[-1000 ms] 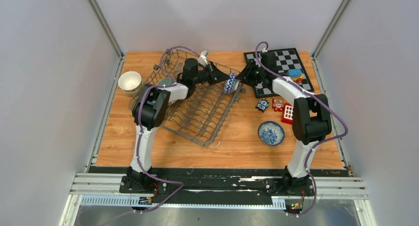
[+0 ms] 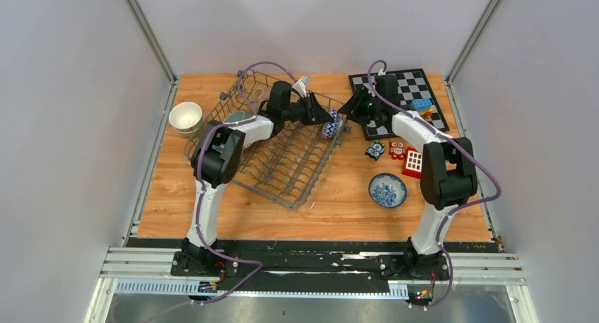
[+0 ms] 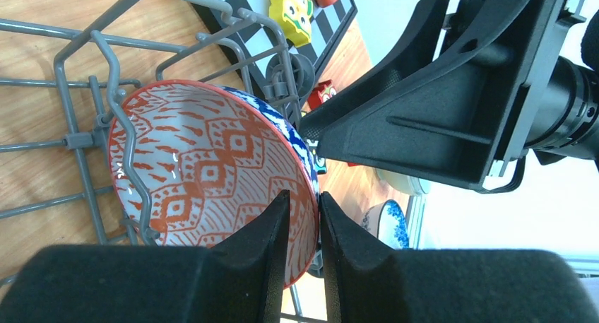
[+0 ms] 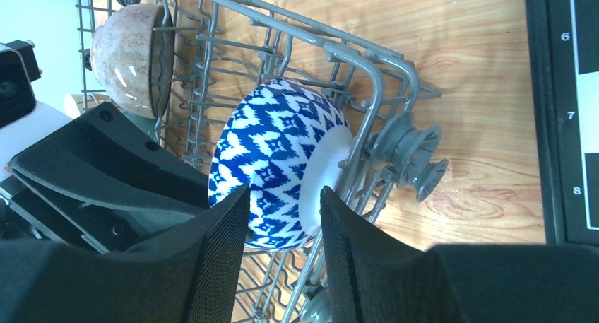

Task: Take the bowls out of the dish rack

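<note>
A bowl, blue and white outside and orange-patterned inside, stands on its side at the right end of the grey dish rack. My left gripper is slightly open at its rim, with a narrow gap between the fingertips. On the bowl's outer side, my right gripper is open, its fingers apart over the bowl and the rack's end wires. Whether either touches the bowl is unclear. A brown-grey bowl sits farther along the rack, and a greenish bowl shows beside the left arm.
White bowls stand left of the rack; a blue-patterned bowl sits on the table at right. A chessboard with toy bricks lies behind the right arm, small toys in front. The front table is mostly clear.
The left gripper has shifted slightly right and its fingers have spread from nearly together. The bowl has tilted a little rightward. The right arm has moved slightly right.
</note>
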